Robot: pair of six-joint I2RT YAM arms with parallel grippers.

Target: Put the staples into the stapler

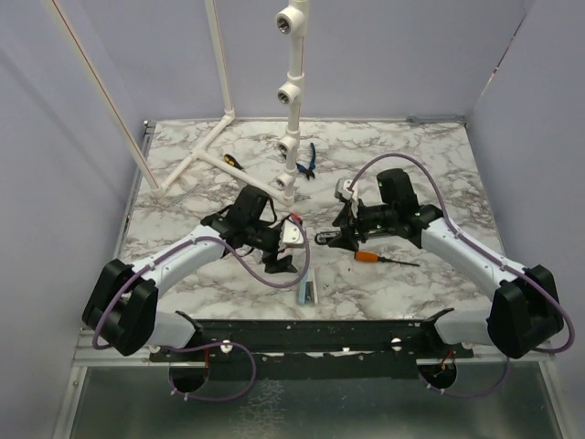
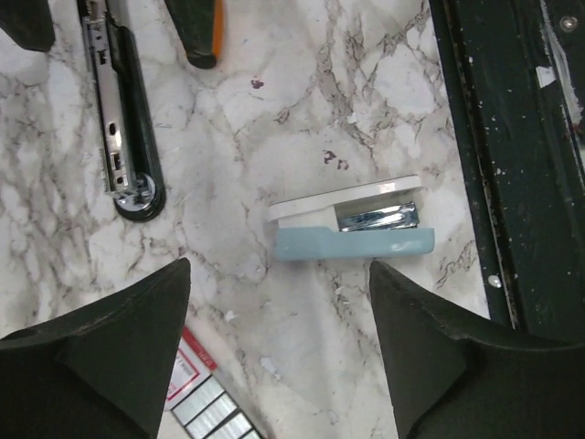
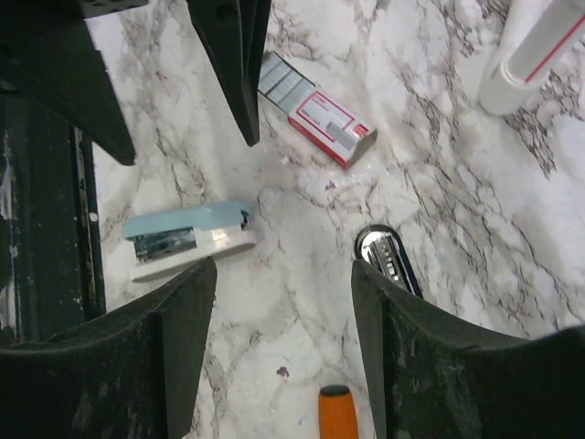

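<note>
A small light-blue and white stapler (image 1: 307,288) lies near the table's front edge, clear of both grippers. In the left wrist view a silvery metal magazine shows between the light-blue and white stapler's arms. The black stapler (image 2: 128,128) lies beside it, its long metal channel facing up; in the top view my right arm partly covers it. My left gripper is open above the table, nothing between its fingers. Also open and empty, my right gripper hangs over the black stapler's near end.
A red and white carton with pale cells (image 3: 331,126) sits left of the black stapler. To the right lies an orange-handled screwdriver (image 1: 366,257). Blue-handled pliers (image 1: 309,161) and white pipes (image 1: 228,169) are behind. The table's right front is clear.
</note>
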